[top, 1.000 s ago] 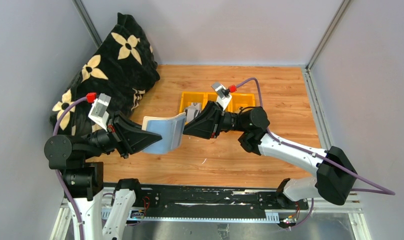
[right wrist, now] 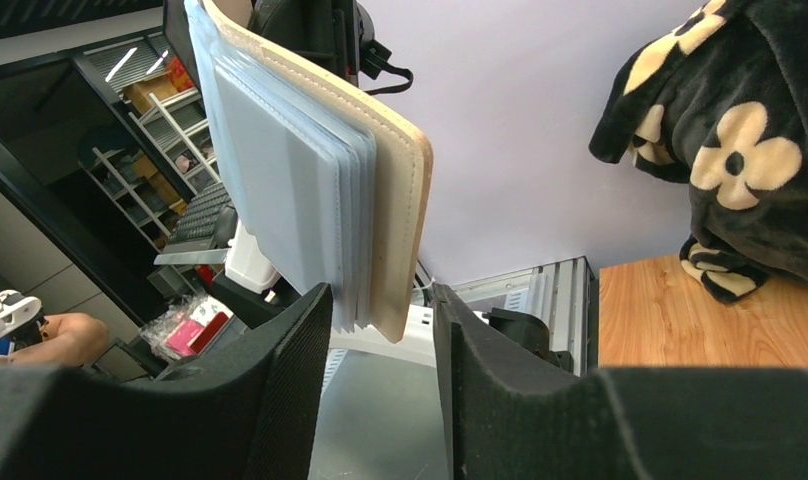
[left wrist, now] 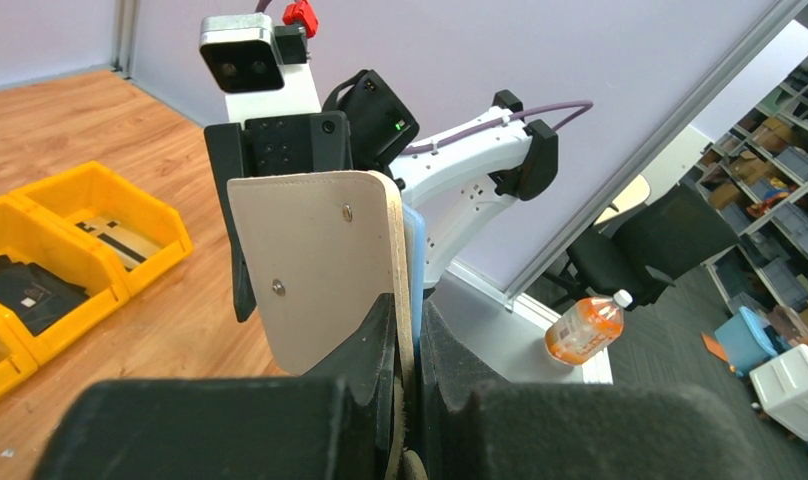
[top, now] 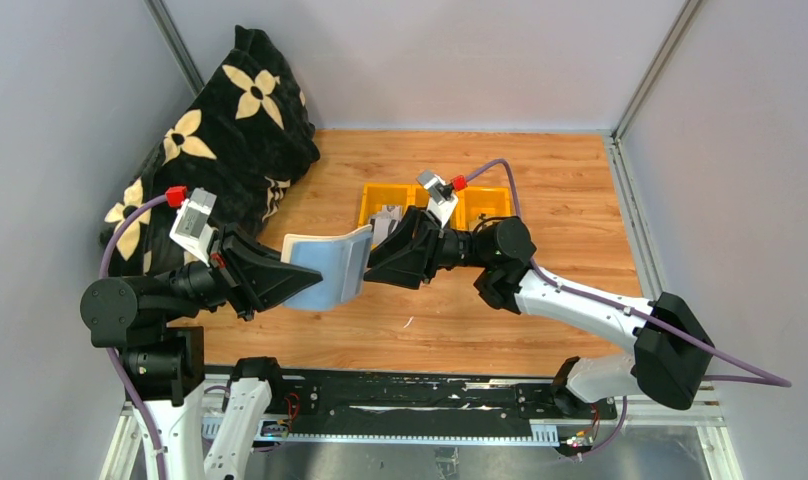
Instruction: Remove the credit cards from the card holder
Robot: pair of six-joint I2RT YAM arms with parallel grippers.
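The card holder (top: 325,265), cream outside with a stack of translucent blue sleeves, is held upright and partly spread by my left gripper (top: 270,280), shut on its spine edge; the left wrist view shows its cream cover (left wrist: 310,250) with two snaps. My right gripper (top: 375,262) is part open at the holder's free edge, its tips just below the sleeves in the right wrist view. I cannot make out cards inside the sleeves.
Yellow bins (top: 487,200) with dark flat items stand behind the right gripper on the wooden table (top: 560,170). A dark flowered cushion (top: 220,140) fills the back left. The table's front middle is clear.
The left arm has shifted very slightly left, and the right gripper has tilted slightly, staying at the holder's free edge.
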